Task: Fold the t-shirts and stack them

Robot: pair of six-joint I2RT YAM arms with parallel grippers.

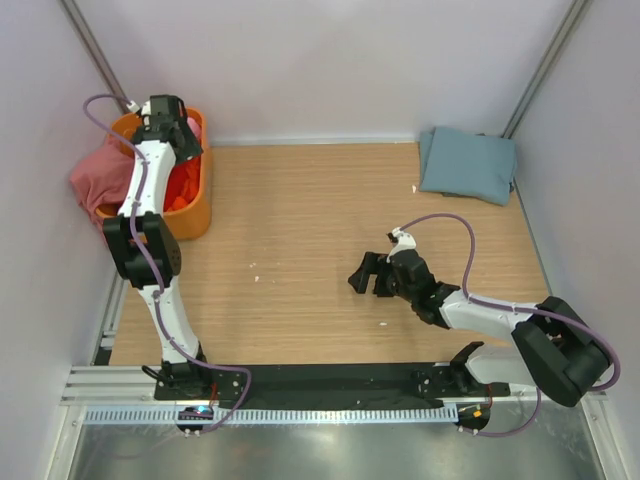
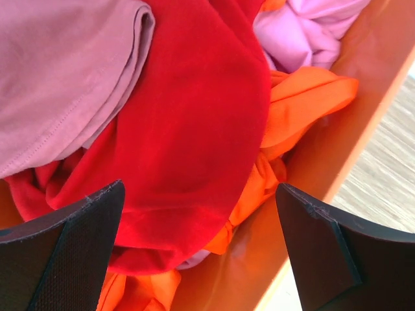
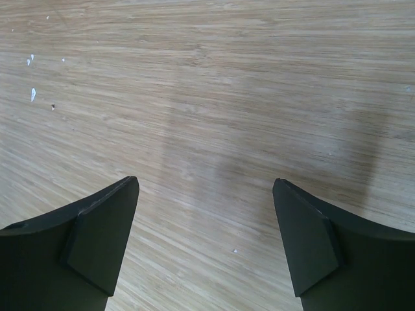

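An orange basket (image 1: 196, 219) at the back left holds crumpled shirts. In the left wrist view a red shirt (image 2: 188, 129) lies uppermost in the middle, partly covered by a mauve shirt (image 2: 58, 71). Orange cloth (image 2: 301, 103) and a pink-lilac shirt (image 2: 308, 32) show along the basket's right side. My left gripper is open above the red shirt, with nothing held. Over bare table at centre right, my right gripper (image 1: 366, 281) stands open and empty. Folded blue-grey shirts (image 1: 468, 165) lie flat at the back right.
Most of the wooden table (image 1: 300, 220) is bare between the basket and the folded pile, apart from a few tiny white specks. Part of the mauve shirt (image 1: 103, 178) hangs over the basket's left rim, close to the white wall.
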